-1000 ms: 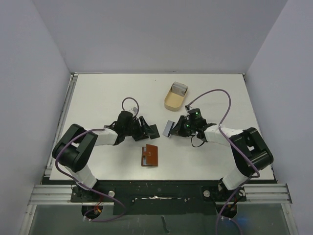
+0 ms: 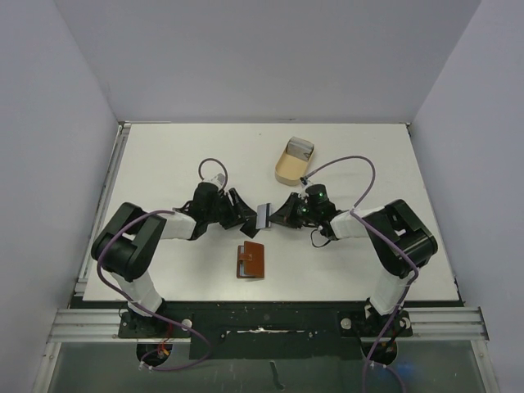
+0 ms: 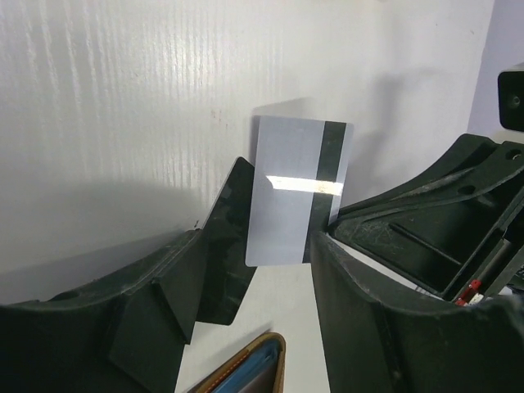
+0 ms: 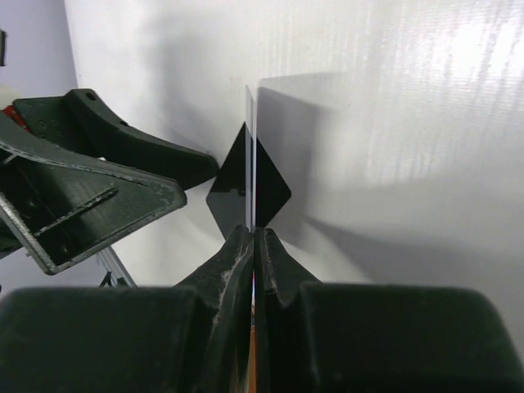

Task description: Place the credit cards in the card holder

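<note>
My right gripper is shut on a thin silver card with a dark stripe, held upright beside my left gripper, which stands open facing it. A black card lies on the table below the silver one, partly behind a left finger in the left wrist view. The brown leather card holder lies near the front, below both grippers in the top view.
An open tan box with a grey lid sits at the back, right of centre. The table's back left and front corners are clear.
My right gripper has moved left with the silver card, closer to the left gripper and the black card. The left gripper has shifted slightly.
</note>
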